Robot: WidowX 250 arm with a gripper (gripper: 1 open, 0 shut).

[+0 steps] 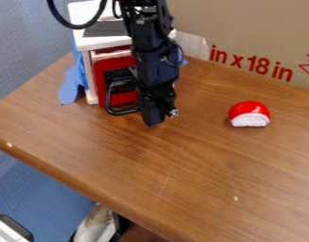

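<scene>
The black robot arm reaches down over the table from the top of the camera view. Its gripper is low, at the front right of a red and white box-like appliance with a black handle or frame; whether the fingers are open or shut is unclear. A red object with a white underside lies apart to the right of the gripper.
Blue cloth lies at the appliance's left side. A cardboard sheet with red printing stands behind. The front and right of the wooden table are mostly clear; its left edge drops to a blue floor.
</scene>
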